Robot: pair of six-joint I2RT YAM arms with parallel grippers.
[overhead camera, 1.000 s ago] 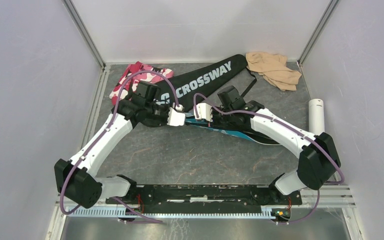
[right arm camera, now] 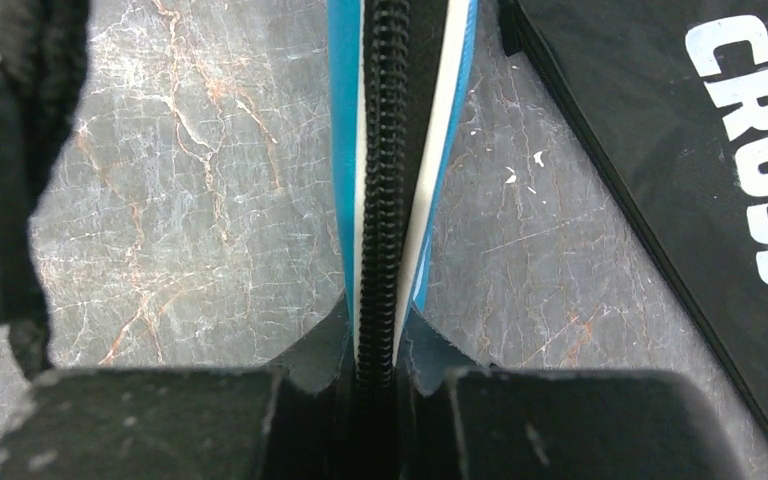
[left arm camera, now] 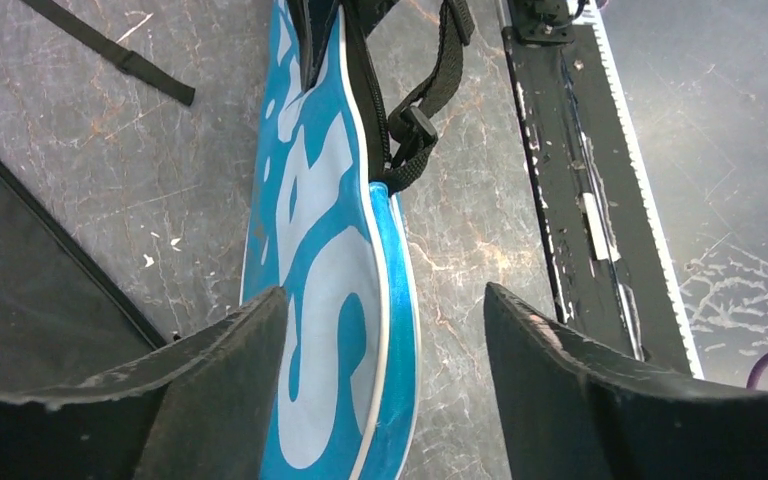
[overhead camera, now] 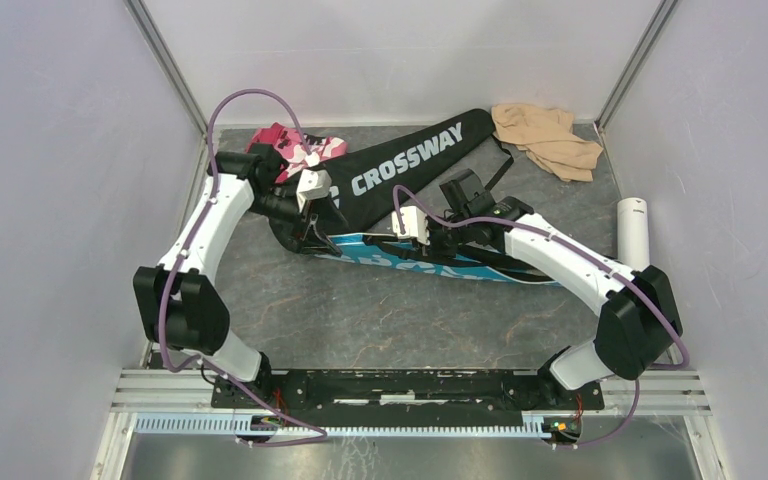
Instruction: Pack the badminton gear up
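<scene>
A blue bag (overhead camera: 380, 257) with large white lettering and a zipper lies across the middle. In the left wrist view its blue end (left arm camera: 320, 300) lies between the spread fingers of my left gripper, which is open, with a black buckled strap (left arm camera: 420, 130) beyond. My right gripper has its fingers closed around the bag's zipped edge (right arm camera: 385, 200); the top view shows it over the bag's middle. Behind lies a black CROSSWAY bag (overhead camera: 410, 150).
Pink and white fabric (overhead camera: 325, 150) lies at back left, a tan cloth (overhead camera: 545, 140) at back right, and a white cylinder (overhead camera: 632, 235) at the right edge. The front floor is clear.
My left gripper has moved left and changed its angle, uncovering more of the blue bag's lettered side. The right arm has barely moved.
</scene>
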